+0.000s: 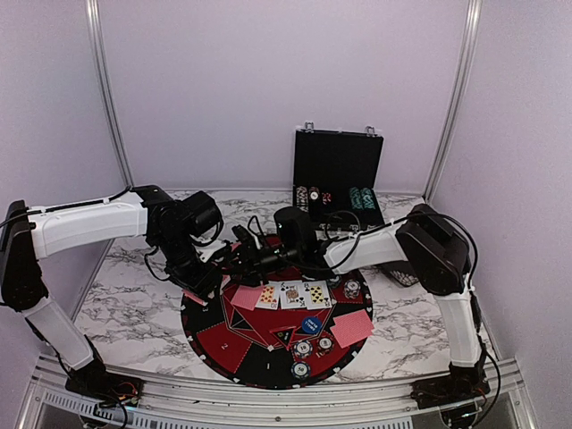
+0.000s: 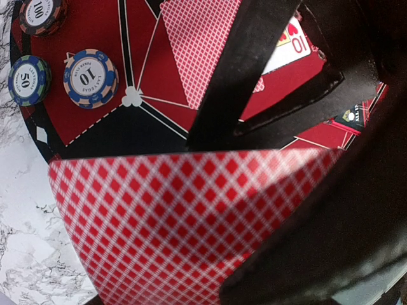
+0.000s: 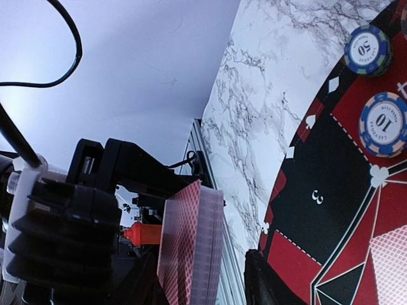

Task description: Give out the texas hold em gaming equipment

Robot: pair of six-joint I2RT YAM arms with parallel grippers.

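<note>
My left gripper (image 1: 210, 273) is shut on red-backed cards (image 2: 172, 216), held over the left part of the round mat (image 1: 219, 344). My right gripper (image 1: 246, 255) is beside it, its fingers at the held cards (image 3: 191, 235) in the right wrist view; how far they are closed is hard to see. Face-up cards (image 1: 292, 295) lie in a row mid-mat, with red-backed cards (image 1: 352, 328) at the right and others left of the row. Chips (image 1: 302, 349) and a blue disc (image 1: 311, 324) lie on the mat.
An open black chip case (image 1: 338, 156) stands at the back right, with a dark mesh item (image 1: 404, 275) right of the mat. The marble table is clear at the left and at the front right.
</note>
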